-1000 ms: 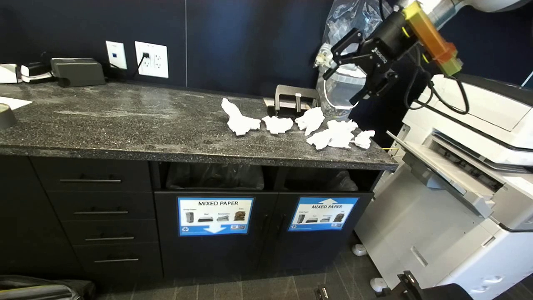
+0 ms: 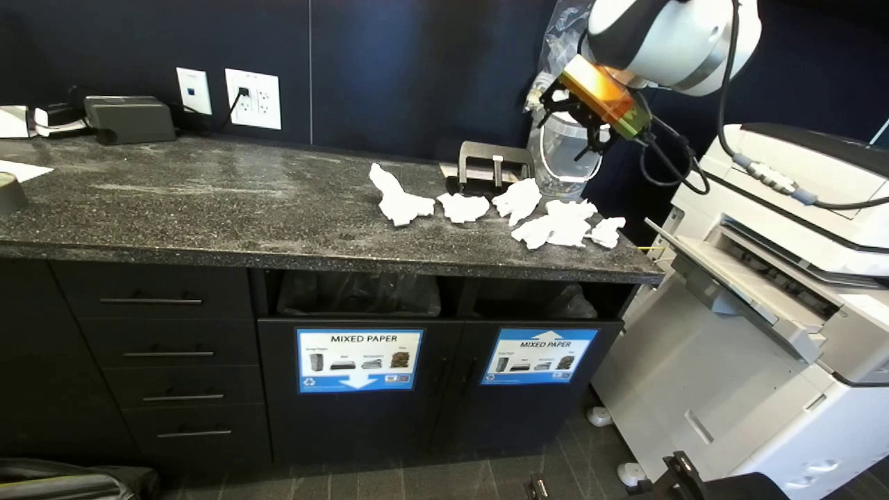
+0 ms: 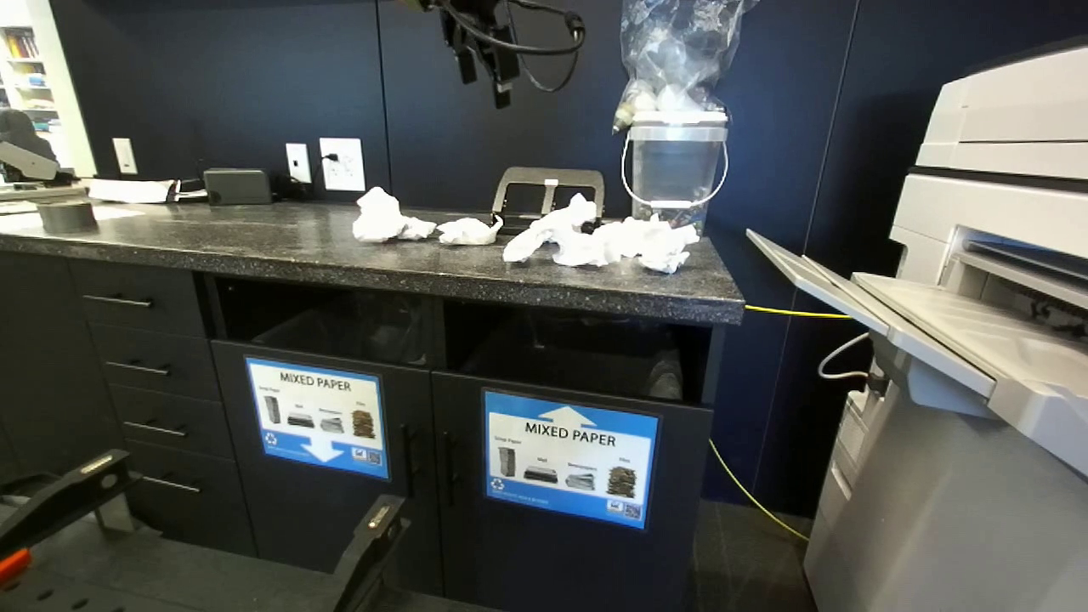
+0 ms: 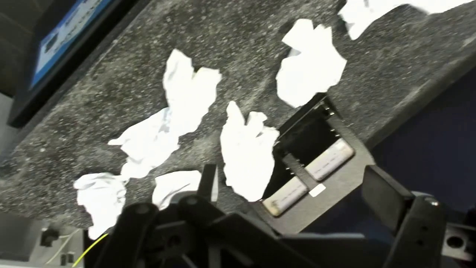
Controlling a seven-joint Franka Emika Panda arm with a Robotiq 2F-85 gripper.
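Note:
My gripper [image 2: 564, 136] hangs in the air above the right part of the counter, its fingers apart and nothing between them. In the wrist view one finger pad [image 4: 386, 196] is at the right and the other finger [image 4: 208, 182] stands left of centre. Crumpled white papers lie on the counter: one at the left [image 2: 401, 200], a small one [image 2: 463, 207], one by the stapler-like punch [image 2: 517, 200], and a cluster [image 2: 560, 225] with a small piece [image 2: 608, 232] toward the right end. The finger partly covers one paper [image 4: 176, 185].
A hole punch [image 2: 492, 157] stands at the wall beside a clear bucket [image 2: 571, 158] topped by a plastic bag. Open bin slots [image 2: 358, 293] run below the counter edge. A printer [image 2: 708, 367] stands at right; the counter's left middle is clear.
My arm has swung and turned: the gripper now points more steeply downward and sits slightly left, with its coloured block also further left. The papers have not moved.

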